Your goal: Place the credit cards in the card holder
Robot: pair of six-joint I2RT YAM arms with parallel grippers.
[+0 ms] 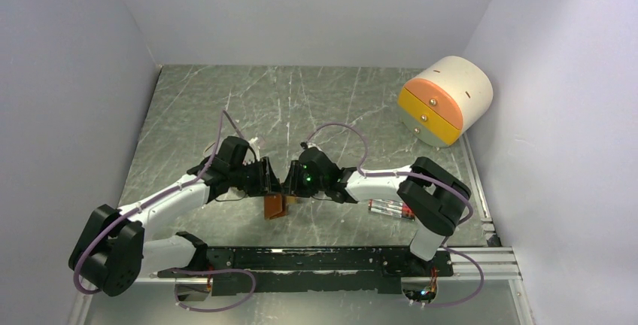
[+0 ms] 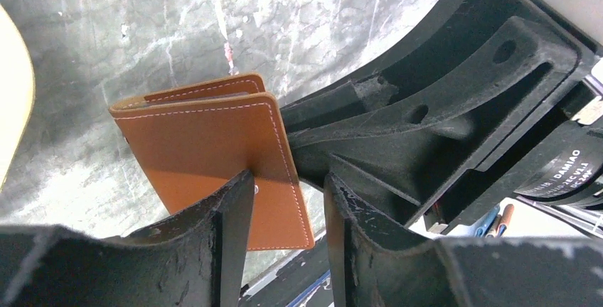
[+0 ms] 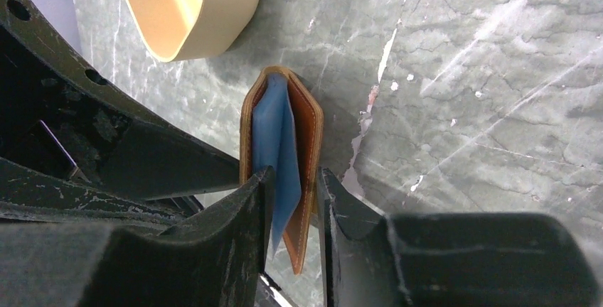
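The brown card holder stands below my two grippers, near the front of the table. In the left wrist view its stitched outer face is broad, with the mouth at the top slightly parted. My left gripper is open, the holder's side edge running between its fingers. From the right wrist, the holder is seen edge-on and spread. Blue material shows inside; whether card or lining, I cannot tell. My right gripper stands partly open over one brown flap, with a gap beside it. No separate credit card is clearly visible.
A pale yellow container stands close to the holder. At the back right is a rounded cabinet with coloured drawers; several markers lie to the right. The rear half of the table is clear except for the cabinet at the right.
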